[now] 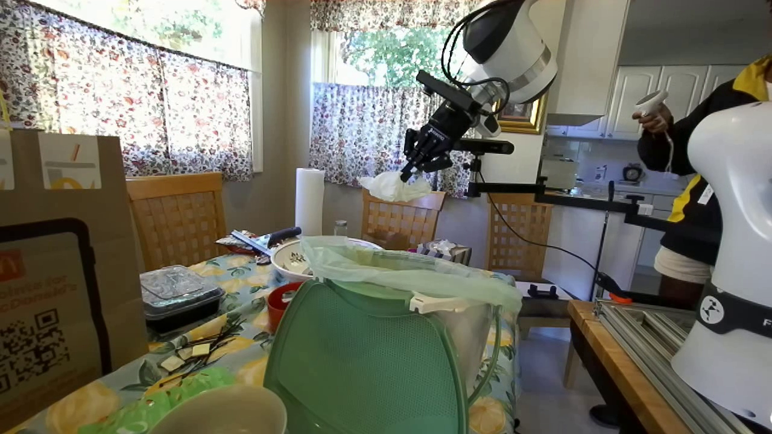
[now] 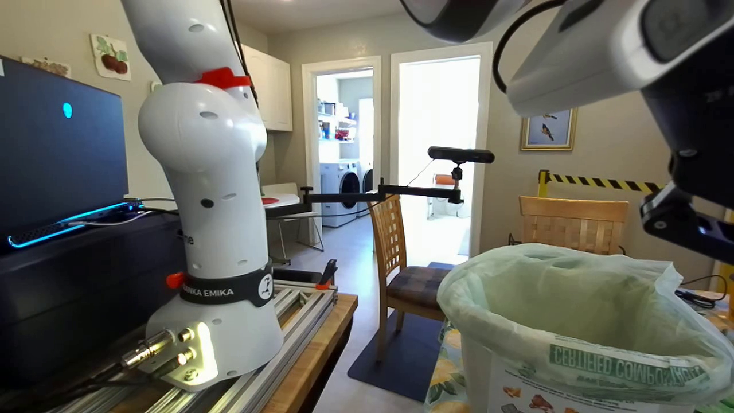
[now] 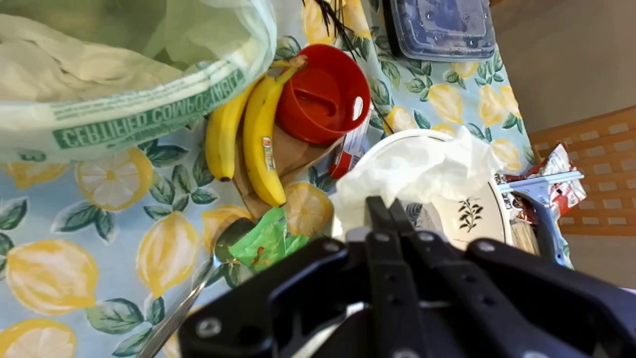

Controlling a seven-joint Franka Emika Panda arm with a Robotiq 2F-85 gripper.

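Note:
My gripper is shut on a crumpled white tissue (image 3: 426,170), which spreads out past the fingertips in the wrist view. In exterior view 1 the tissue (image 1: 394,187) hangs from the gripper (image 1: 406,174) in the air, well above the table. A green bin with a pale compostable liner (image 2: 585,344) stands on the table with its mouth open upward. From the wrist camera, the liner's rim (image 3: 149,122) is at upper left, apart from the tissue, with some whitish material inside. Exterior view 2 shows only part of the gripper, at the right edge.
Beneath the tissue lies a white patterned bowl (image 3: 495,218). Bananas (image 3: 262,143), a red cup (image 3: 325,95), a spoon (image 3: 179,310) and a green wrapper (image 3: 268,238) lie between bowl and bin. The bin's green lid (image 1: 362,354) leans open. A camera boom (image 1: 572,196) extends nearby.

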